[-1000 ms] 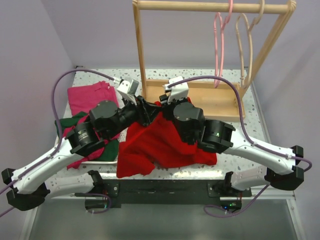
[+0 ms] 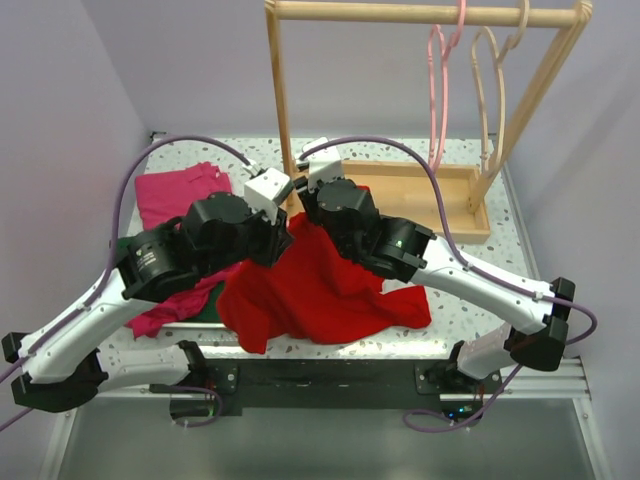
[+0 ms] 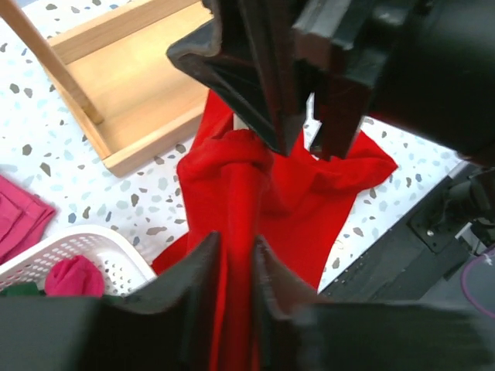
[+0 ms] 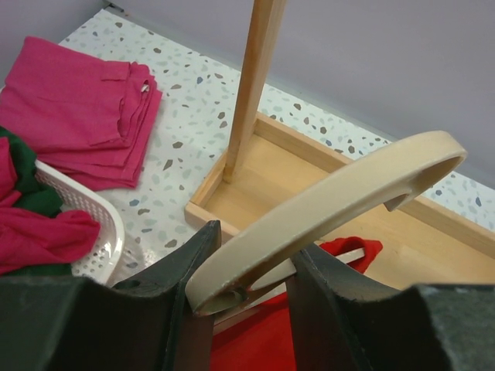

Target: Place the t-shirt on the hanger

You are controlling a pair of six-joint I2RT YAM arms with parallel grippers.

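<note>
The red t-shirt [image 2: 320, 290] hangs down over the front of the table, its upper part bunched near both grippers. In the right wrist view a beige hanger [image 4: 332, 209] passes between the fingers of my right gripper, which is shut on it. One hanger arm shows against red cloth [image 4: 370, 251] beyond the fingers. My left gripper is part open, a fold of the shirt [image 3: 244, 201] running between its blurred fingers; whether they touch the cloth is unclear. The shirt's neck opening is largely hidden.
A wooden rack [image 2: 425, 14] stands behind, with pink [image 2: 440, 90] and beige hangers [image 2: 490, 95] at its right. At left lie folded pink cloth [image 4: 77, 108] and a white basket [image 4: 116, 232] of clothes. The two grippers are close together.
My left gripper has moved a little leftward from where it was about a second ago. The right arm has shifted slightly left.
</note>
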